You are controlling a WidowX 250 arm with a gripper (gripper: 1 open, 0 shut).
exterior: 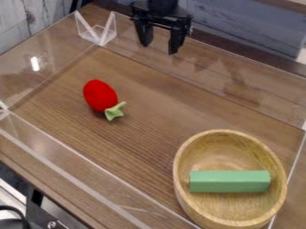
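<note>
My gripper [160, 39] is at the top centre of the camera view, dark, with its two fingers apart and nothing seen between them. A red vegetable with a green leafy tip [100, 97] lies on the wooden table at left of centre, well below the gripper. A wooden bowl [227, 215] at the bottom right holds a green rectangular block [228, 181].
The middle and upper right of the table [191, 107] are bare. A clear V-shaped plastic piece [97, 27] stands at the upper left, and dark cables show at the bottom left corner.
</note>
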